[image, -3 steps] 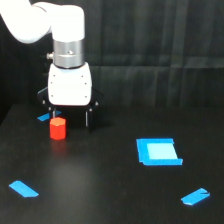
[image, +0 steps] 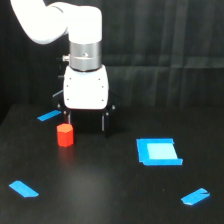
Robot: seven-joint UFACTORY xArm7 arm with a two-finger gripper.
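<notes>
A small red block (image: 65, 135) stands on the dark table at the left. My gripper (image: 87, 121) points down just behind and to the right of it, with its dark fingers spread wide. No object shows between them. The left finger is close to the top of the block; whether they touch I cannot tell.
A pale square edged with blue tape (image: 160, 152) lies on the table at the right. Blue tape strips mark the front left (image: 23, 189), the front right (image: 195, 197) and the back left (image: 49, 115). The middle of the table is clear, and a dark curtain (image: 165, 60) hangs behind.
My gripper has shifted to the right. The red block now sits slightly farther right and nearer the camera. The taped square has not moved.
</notes>
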